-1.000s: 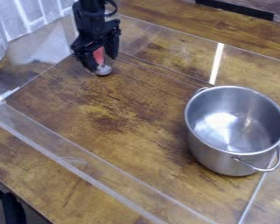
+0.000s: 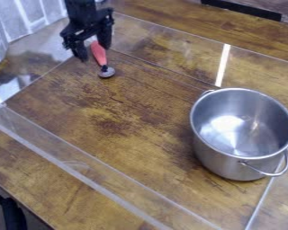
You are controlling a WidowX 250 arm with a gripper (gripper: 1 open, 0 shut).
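My black gripper (image 2: 89, 40) is at the top left of the camera view, above and beside a red-handled utensil (image 2: 98, 56) with a round metal end that rests on the wooden table (image 2: 122, 135). Whether the fingers are open or touch the red handle is too small and blurred to tell.
A large steel pot (image 2: 240, 130) with side handles stands at the right. Clear strips run along the left and lower parts of the table. The middle of the table is bare.
The gripper has moved up and left, uncovering more of the red utensil, whose round end stays at about the same spot.
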